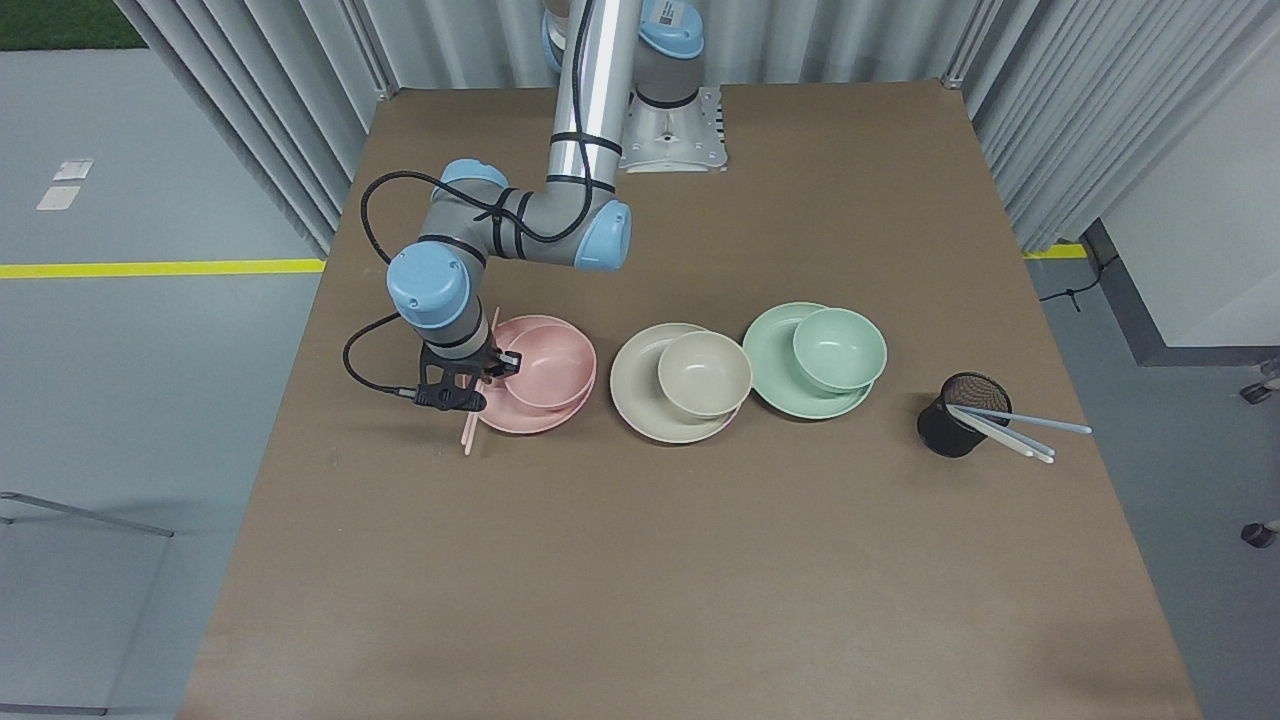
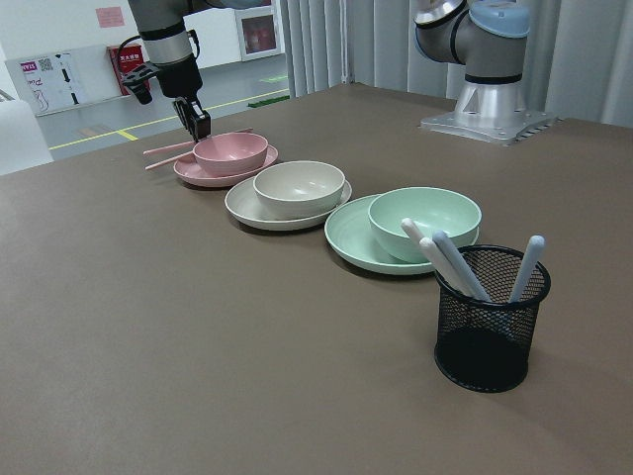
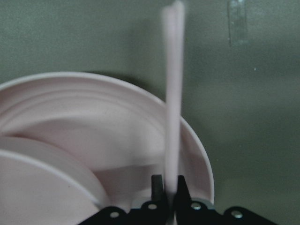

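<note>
Pink chopsticks [image 1: 469, 432] [image 3: 173, 89] lie at the left of a pink plate [image 1: 528, 420] that bears a pink bowl [image 1: 552, 366]. My gripper [image 1: 474, 390] is low over that side of the plate, its fingertips closed around the pink chopsticks, which run straight up between them in the wrist view. In the left view the gripper [image 2: 198, 136] sits just behind the pink bowl.
A cream bowl [image 1: 704, 372] on a cream plate and a green bowl [image 1: 840, 348] on a green plate stand to the right. Farther right is a black mesh cup [image 1: 948, 426] with light chopsticks. The front of the table [image 1: 696, 576] is clear.
</note>
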